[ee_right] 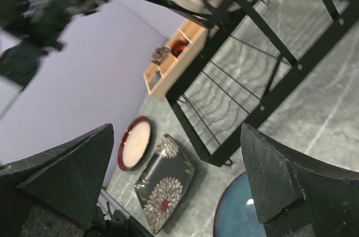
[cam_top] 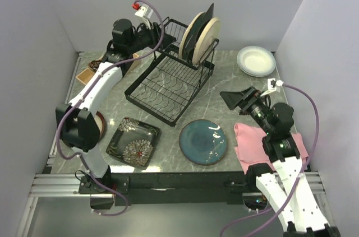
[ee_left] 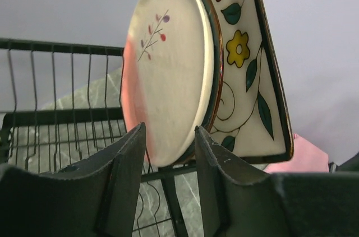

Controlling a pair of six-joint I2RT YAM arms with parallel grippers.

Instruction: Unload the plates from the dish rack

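The dish rack holds several plates upright on its upper tier. My left gripper is at that tier's left end; in the left wrist view its fingers stand apart just before a cream plate, with a darker-rimmed plate and a floral square plate behind it. I cannot tell that it touches any. My right gripper stands open and empty over the counter, right of the rack.
A stack of white plates is at back right. A blue plate, a square flowered plate and a pink cloth lie in front. A wooden box is left of the rack.
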